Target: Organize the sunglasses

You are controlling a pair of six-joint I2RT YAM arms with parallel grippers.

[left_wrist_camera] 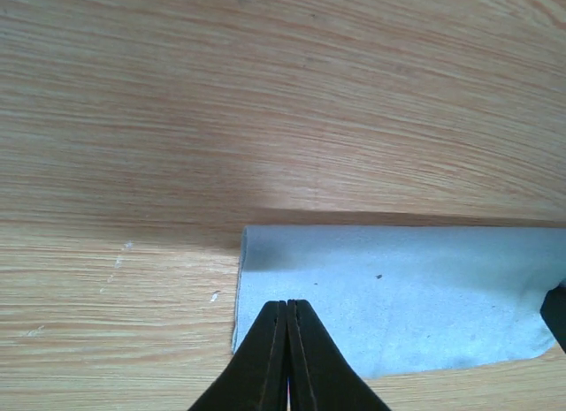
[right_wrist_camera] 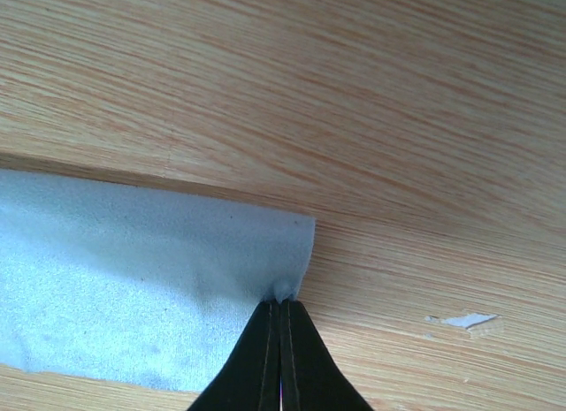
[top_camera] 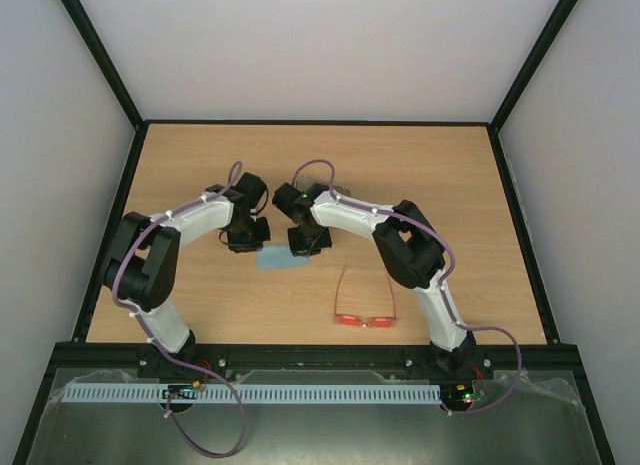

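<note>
A light blue cloth (top_camera: 283, 260) lies flat between my grippers; in the left wrist view it (left_wrist_camera: 389, 296) fills the lower right. My left gripper is shut at the cloth's left end, nothing visible between its tips. My right gripper is shut on the cloth's other end, where the fabric (right_wrist_camera: 150, 278) puckers at the fingertips. Red-framed sunglasses (top_camera: 365, 320) lie open on the table at the front right, temples pointing to the back.
A partly hidden object (top_camera: 334, 189) sits behind the right arm. The wooden table (top_camera: 420, 155) is clear at the back and far sides. Walls enclose it.
</note>
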